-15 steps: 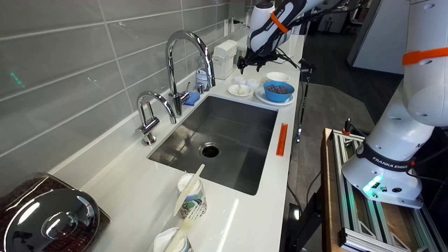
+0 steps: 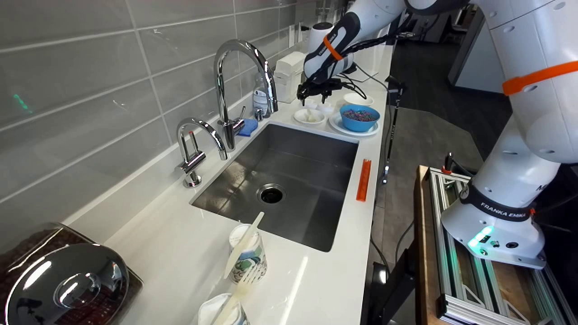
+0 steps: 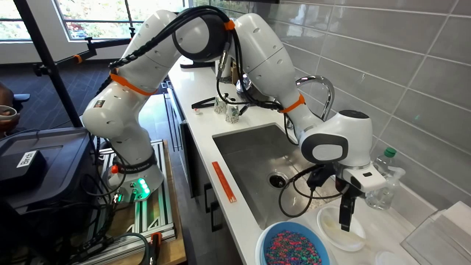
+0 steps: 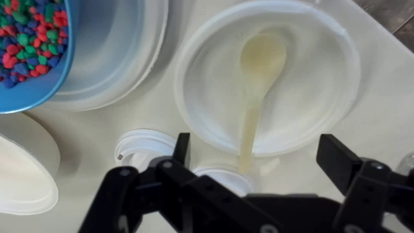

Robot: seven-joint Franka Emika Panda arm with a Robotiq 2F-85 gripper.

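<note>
A cream plastic spoon [image 4: 251, 120] lies in a shallow white plate [image 4: 330, 83]; its bowl rests inside and its handle crosses the rim. In the wrist view the handle's end points in between my spread fingers. My gripper is open with nothing held, above the near side of the plate. From exterior view 1, the gripper [image 2: 313, 101] hangs pointing down over the far counter, close above the small plate [image 2: 309, 120]. A blue bowl [image 4: 70, 42] of red, green and blue pebbles stands on a white plate [image 4: 116, 83] to the left.
Two small white cups [image 4: 145, 145] sit under and beside my left finger, partly hidden. A white bowl [image 4: 27, 174] stands at lower left. In exterior view 2, a soap bottle [image 3: 385, 190] is behind the gripper, and the sink [image 3: 260, 154] opens beside the dishes.
My gripper has come lower and nearer the sink, moving slightly left in exterior view 1, from behind the cups toward the small plate. The dishes have not moved.
</note>
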